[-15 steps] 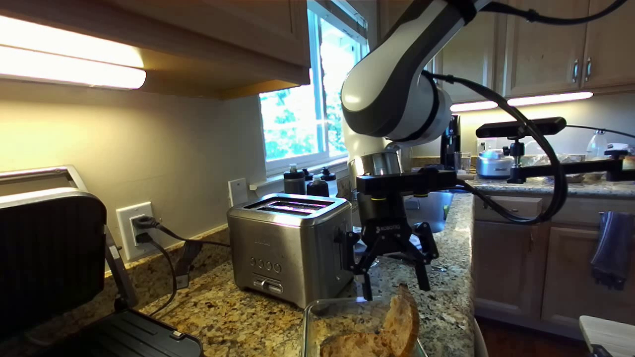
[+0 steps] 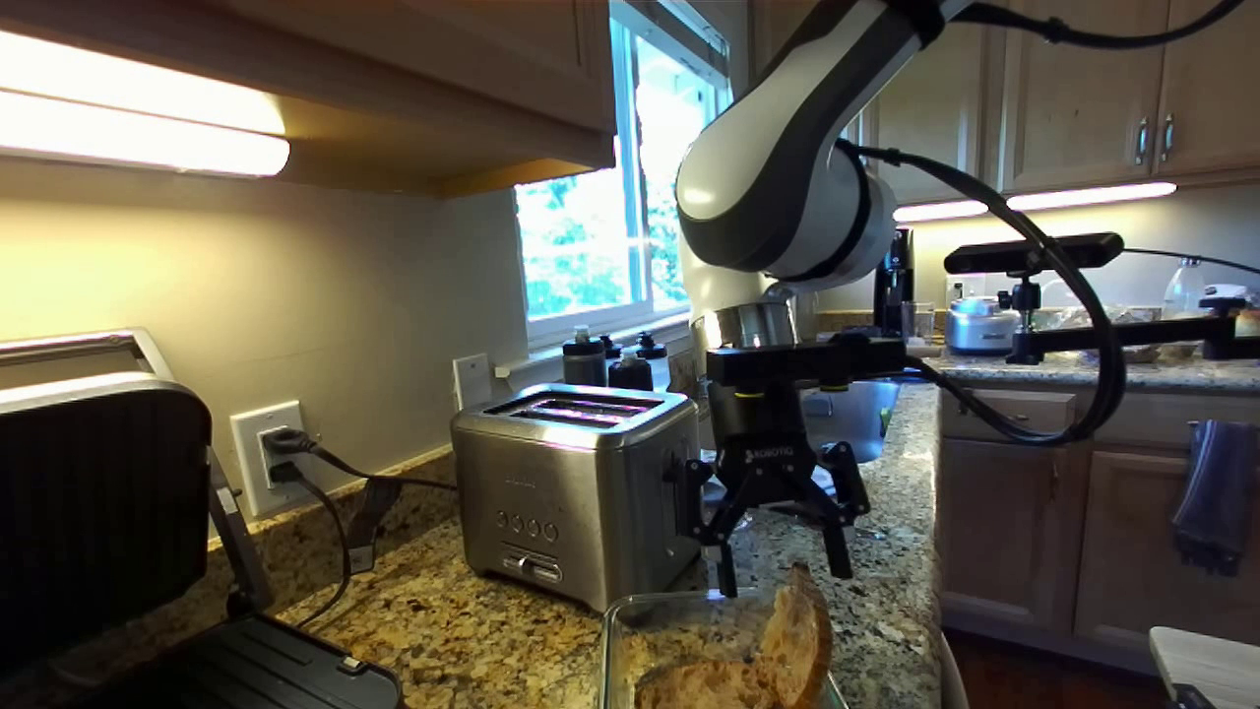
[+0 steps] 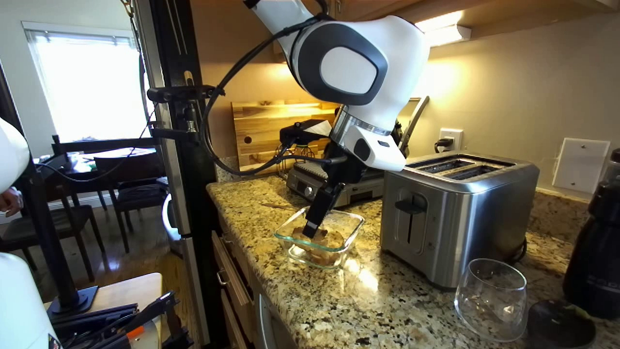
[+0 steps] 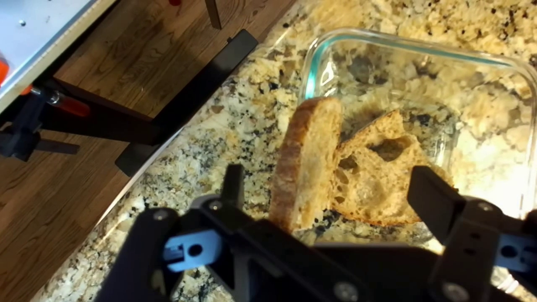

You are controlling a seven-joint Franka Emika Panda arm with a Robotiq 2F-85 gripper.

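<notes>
My gripper (image 2: 786, 579) is open above the far part of a clear glass dish (image 2: 611, 654), its fingers spread wide with nothing held. In the wrist view, one bread slice (image 4: 314, 161) stands on edge against the dish's side. A second slice (image 4: 372, 188) with large holes lies flatter beside it. Both pieces appear between the two fingertips in that view, apart from them as far as I can see. A steel toaster (image 2: 567, 508) stands beside the dish, its top slots showing no bread.
An open contact grill (image 2: 106, 508) is close to the wall. A drinking glass (image 3: 491, 302) and a dark bottle (image 3: 598, 244) stand past the toaster. The counter's edge (image 3: 273, 302) runs near the dish.
</notes>
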